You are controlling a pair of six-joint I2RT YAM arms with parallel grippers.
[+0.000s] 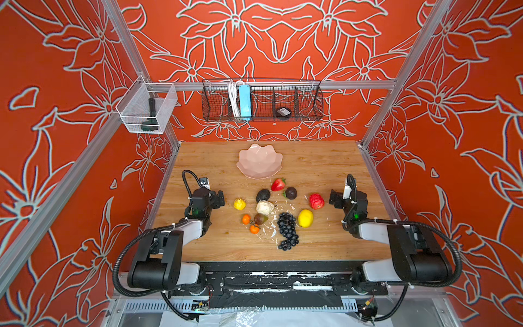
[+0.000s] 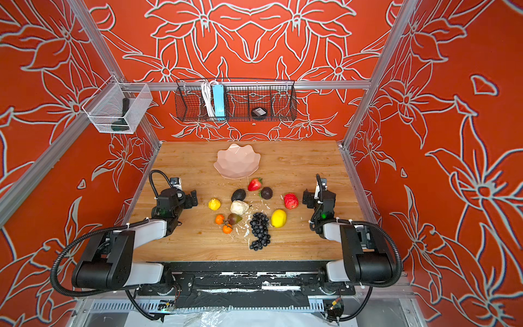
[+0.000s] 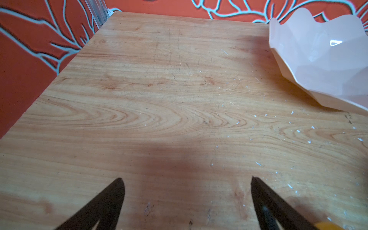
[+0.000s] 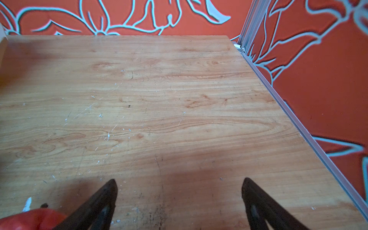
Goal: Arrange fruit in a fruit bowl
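Observation:
An empty pink scalloped bowl (image 1: 259, 162) stands near the back of the table. In front of it lie a strawberry (image 1: 278, 184), a dark round fruit (image 1: 290, 193), a dark avocado (image 1: 263, 195), a whitish fruit (image 1: 264, 207), a small yellow fruit (image 1: 239, 203), two orange fruits (image 1: 254, 229), a brownish-green fruit (image 1: 261, 218), black grapes (image 1: 287, 231), a lemon (image 1: 305, 218) and a red fruit (image 1: 316, 201). My left gripper is open and empty, left of the small yellow fruit. Open and empty too, my right gripper hovers right of the red fruit.
A black wire basket (image 1: 261, 100) and a clear bin (image 1: 146, 109) hang above the table's back and left. Bare wood (image 4: 172, 95) is free at the back right, and also left of the bowl. Pale flecks litter the table among the fruit.

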